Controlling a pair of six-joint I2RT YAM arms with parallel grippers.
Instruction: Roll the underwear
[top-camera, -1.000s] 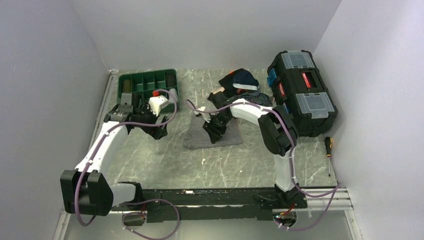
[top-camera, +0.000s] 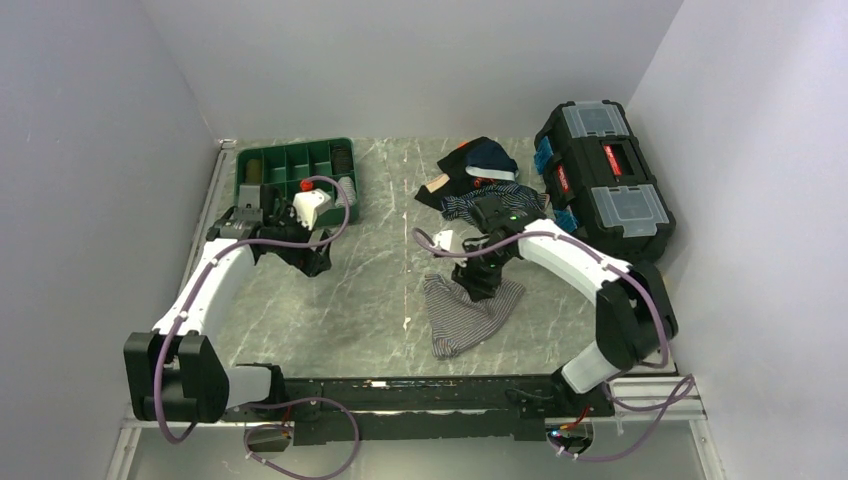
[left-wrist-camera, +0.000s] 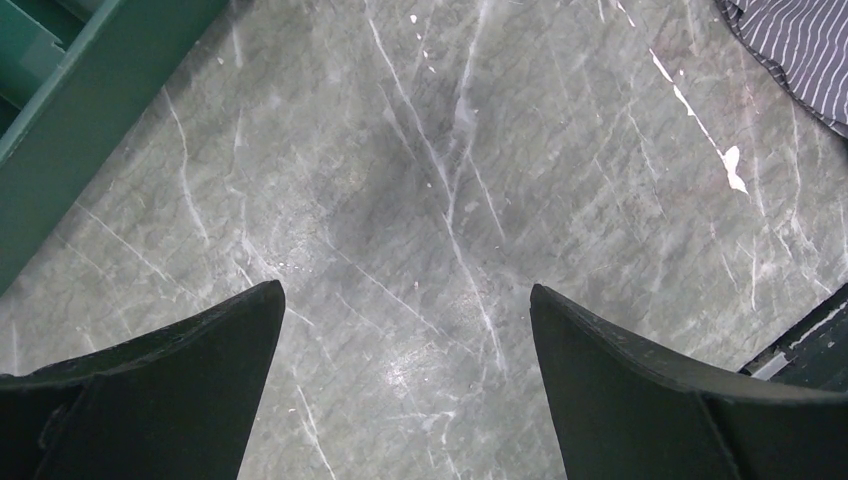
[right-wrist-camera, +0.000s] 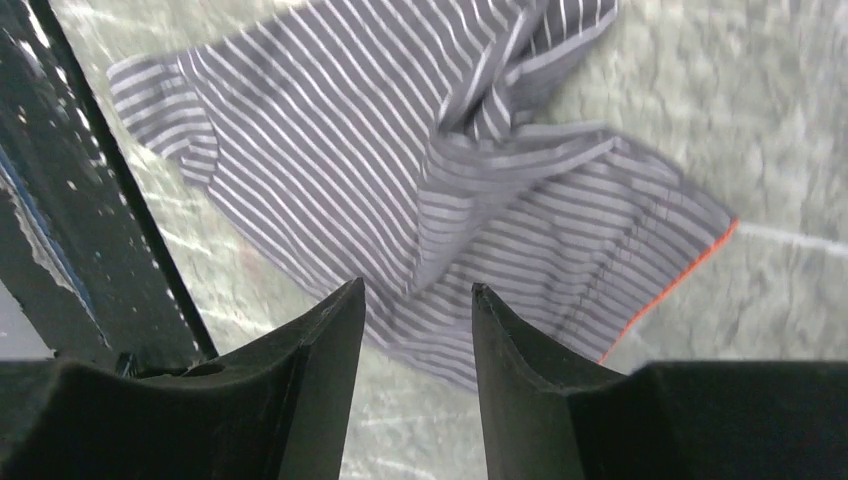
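Note:
The grey striped underwear (top-camera: 465, 325) lies crumpled on the marble table at the front middle-right, with folds and an orange-edged part (right-wrist-camera: 600, 260) in the right wrist view; its corner (left-wrist-camera: 790, 55) shows in the left wrist view. My right gripper (top-camera: 470, 280) hangs over it, fingers (right-wrist-camera: 330, 370) part open and apart, with cloth visible beneath and between them; contact is unclear. My left gripper (top-camera: 312, 258) stands open near the green organizer's front, over bare table, nothing between its fingers.
A green compartment organizer (top-camera: 290, 145) with rolled items is back left. Dark and striped garments (top-camera: 480, 160) lie at the back middle. Black toolboxes (top-camera: 610, 170) stand at the right. The left-middle table is clear.
The left arm is nearly still.

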